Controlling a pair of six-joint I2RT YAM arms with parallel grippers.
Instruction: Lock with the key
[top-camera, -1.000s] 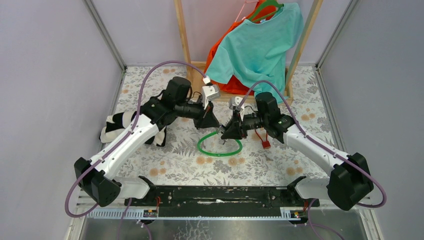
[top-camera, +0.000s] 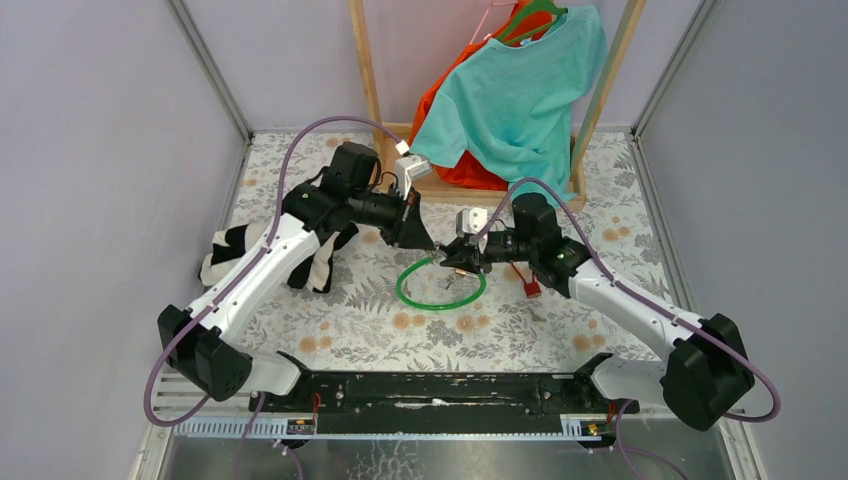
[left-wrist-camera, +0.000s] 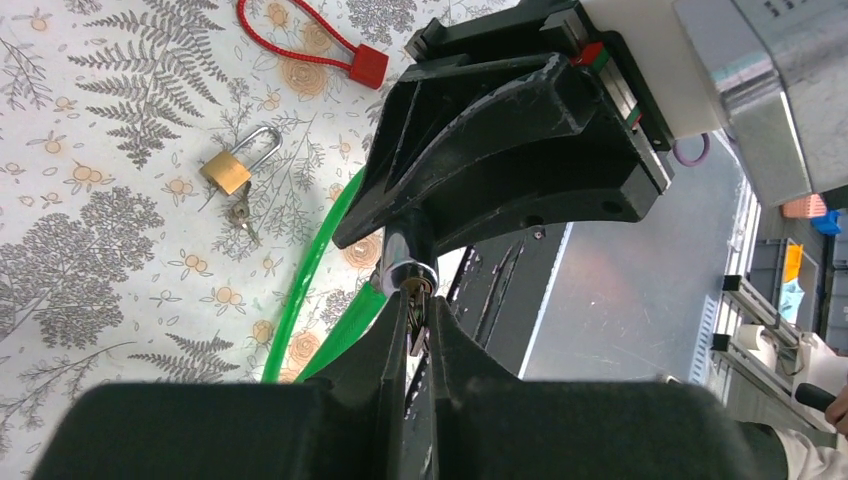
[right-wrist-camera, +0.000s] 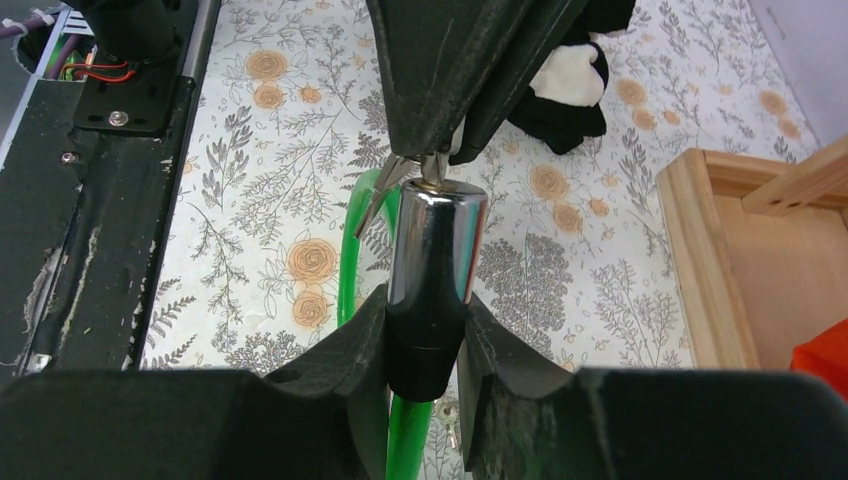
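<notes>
A green loop lock (top-camera: 437, 308) is lifted off the table near the middle. My right gripper is shut on its chrome-and-black lock cylinder (right-wrist-camera: 435, 250), which points up toward my left gripper. My left gripper is at the cylinder's end, its fingertips close around small keys at the keyhole; in the left wrist view the fingers look nearly closed on them. A brass padlock (left-wrist-camera: 226, 172) lies on the table with its own keys (left-wrist-camera: 240, 212) beside it.
A red cable seal (left-wrist-camera: 367, 66) lies to the right. Black-and-white cloth (top-camera: 230, 260) lies at the left. A wooden rack (right-wrist-camera: 710, 260) with hanging shirts (top-camera: 510, 90) stands at the back. The front of the table is clear.
Both grippers have shifted slightly: the left arm toward the back and a little left over the last second, the right arm's angle changed at the lock. The shirts and table items are unchanged.
</notes>
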